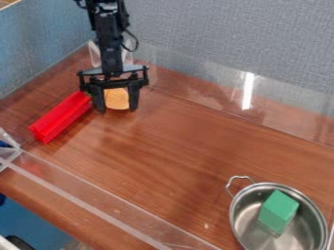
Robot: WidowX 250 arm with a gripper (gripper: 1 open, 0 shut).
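Note:
The black gripper (pixel 113 93) is low at the back left, its fingers around a yellowish round object (pixel 116 99) that is partly hidden behind it; whether it grips it cannot be told. Just left and in front of them lies a long red block (pixel 61 117) on the wooden table. At the front right a steel pot (pixel 310 226) with a wire handle holds a green cube (pixel 278 211).
The middle and back right of the wooden table (pixel 177 161) are clear. A grey back wall (pixel 229 44), a blue side wall (pixel 29 54) and clear low rims border the surface.

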